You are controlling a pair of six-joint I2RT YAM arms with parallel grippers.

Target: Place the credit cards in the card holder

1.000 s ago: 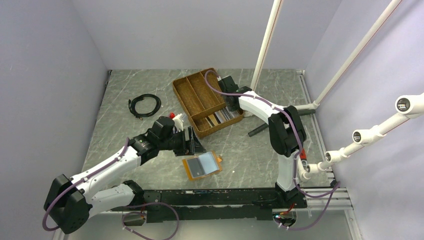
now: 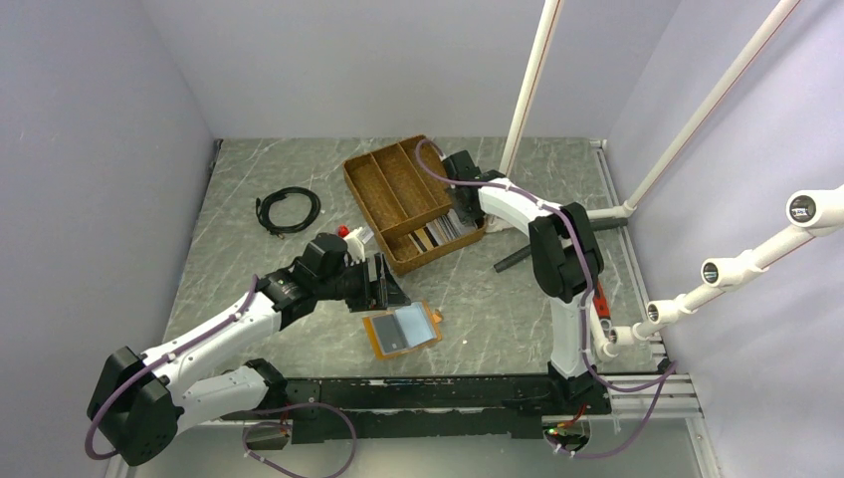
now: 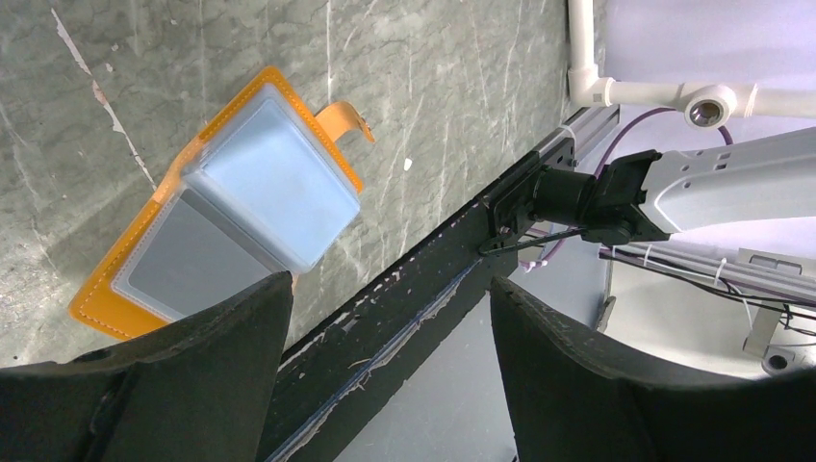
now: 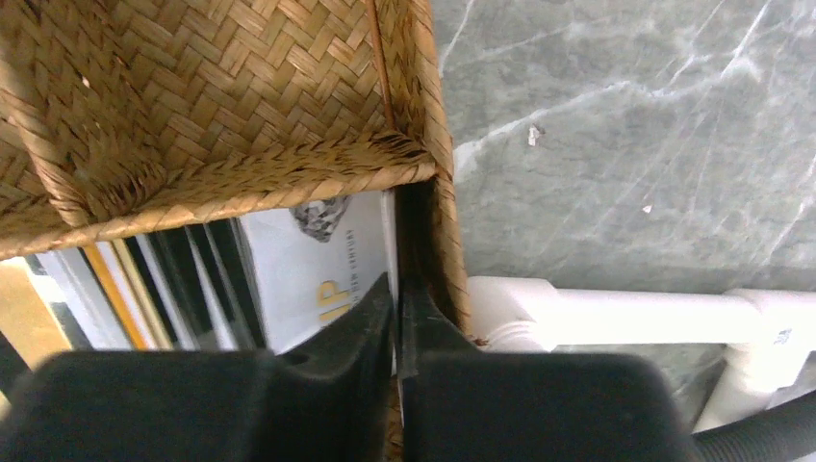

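An orange card holder (image 3: 327,144) lies spread on the table, its clear pockets facing up. My left gripper hangs above it, open and empty. In the top view the left gripper (image 2: 386,299) is just behind the holder (image 2: 403,330). Several cards (image 4: 178,289) stand on edge in the front compartment of the woven box (image 2: 433,261). My right gripper reaches into that compartment's right end. Its fingers are shut on a card (image 4: 390,236), which shows edge-on as a thin pale line between them. The lower part of this card is hidden.
The box's divider (image 4: 241,197) and right wall (image 4: 447,221) stand close around the right fingers. A coiled black cable (image 2: 288,209) and a small red object (image 2: 343,231) lie to the left. White pipes (image 4: 625,313) run right of the box.
My right gripper has shifted slightly to the right at the box's right end. The left arm, the box and the card holder stay where they were.
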